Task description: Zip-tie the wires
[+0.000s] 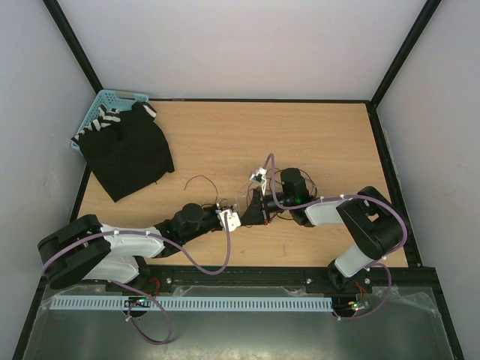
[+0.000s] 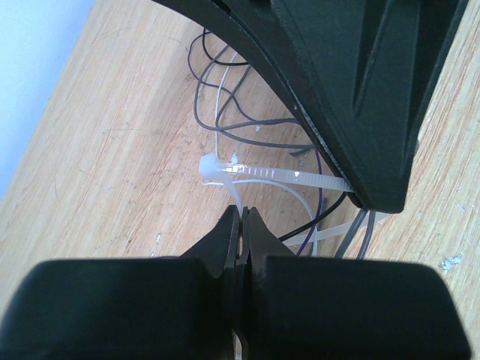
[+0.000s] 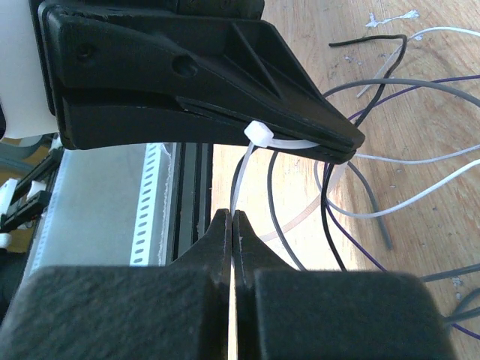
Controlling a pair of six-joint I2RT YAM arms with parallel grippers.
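A translucent white zip tie runs in front of the bundle of grey, black, purple and white wires; whether it fully encircles them cannot be told. From its blocky head, one thin strip comes down to my right gripper, which is shut on it. In the left wrist view, another narrow strip drops from the head to my left gripper, also shut. The ribbed strap leads from the head to the right fingertip. Both grippers are close together, low over the table, hiding part of the tie.
At the back left, a black cloth lies over a light blue basket. Loose wire loops spread beneath and beyond the right gripper. The table is bare at the back and right.
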